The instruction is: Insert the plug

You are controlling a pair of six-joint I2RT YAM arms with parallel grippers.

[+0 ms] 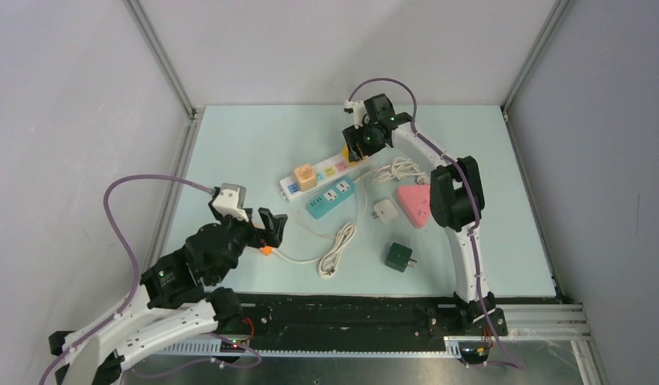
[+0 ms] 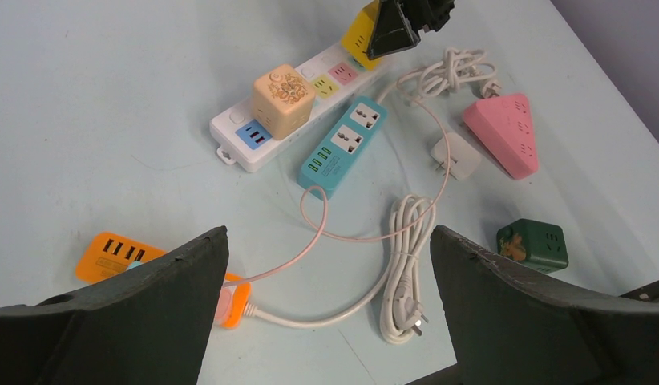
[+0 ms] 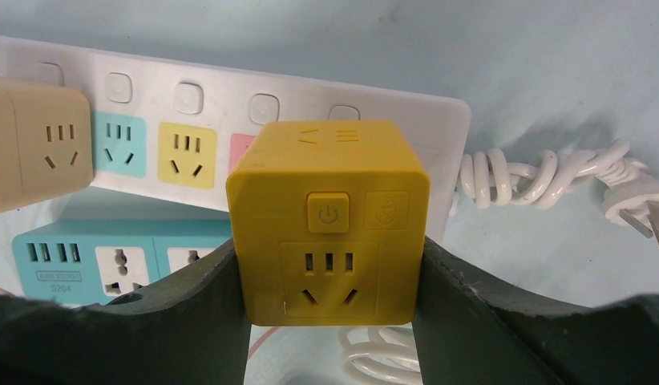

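A yellow cube plug adapter is gripped from both sides by my right gripper, which is shut on it. The adapter covers the right end of the white power strip; its prongs are hidden beneath it, so whether they sit in the sockets I cannot tell. On the same strip stands a peach cube adapter near the other end, with blue, yellow and pink sockets showing. My left gripper is open and empty at the left of the table, over an orange strip that it partly covers.
Beside the white strip lies a teal power strip. Coiled white cables, a white plug, a pink triangular block and a dark green adapter occupy the right half. Bare table lies at the back left.
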